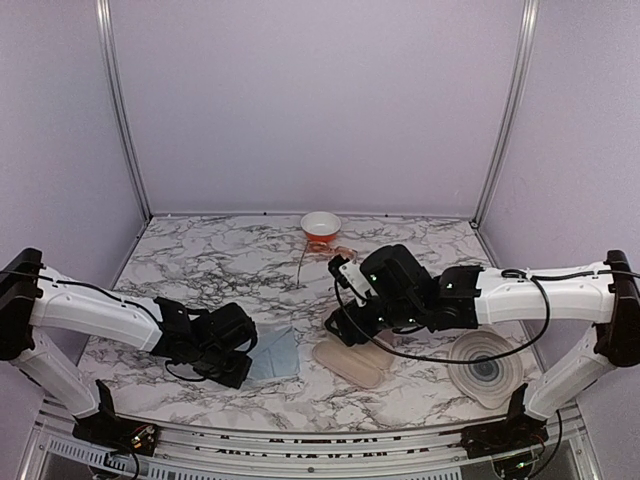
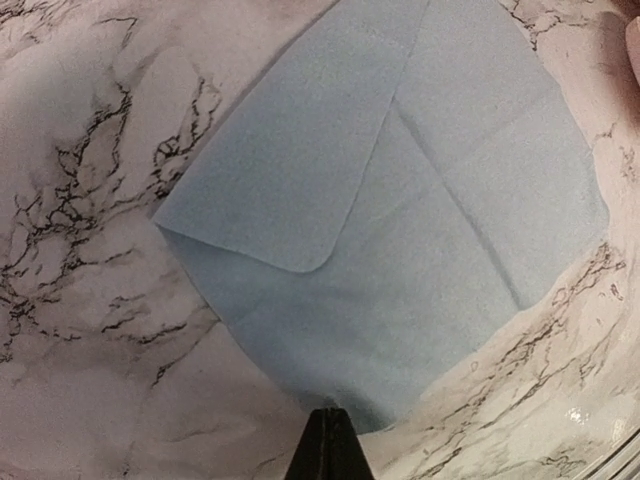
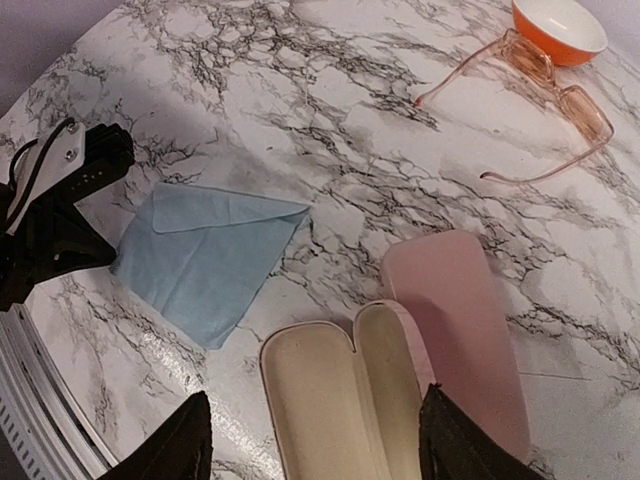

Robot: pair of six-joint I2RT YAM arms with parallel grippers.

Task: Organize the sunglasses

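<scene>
Clear-framed pinkish sunglasses (image 3: pixel 535 58) lie with temples unfolded beside the bowl at the back of the table. An open pink case with a beige inside (image 3: pixel 315 385) lies below my right gripper, whose fingers (image 3: pixel 180 445) are spread to either side of it with nothing visible between them. A light-blue cloth (image 2: pixel 400 230) lies nearly flat with one part folded over. My left gripper is shut at the cloth's near corner, its tips overlapping the edge; no cloth shows clearly pinched. In the top view, my right gripper (image 1: pixel 338 325) partly hides the case.
A white and orange bowl (image 1: pixel 320 225) stands at the back behind the sunglasses. Round translucent lids (image 1: pixel 485 365) lie at the front right, under the right arm. The marbled table is bare at the back left.
</scene>
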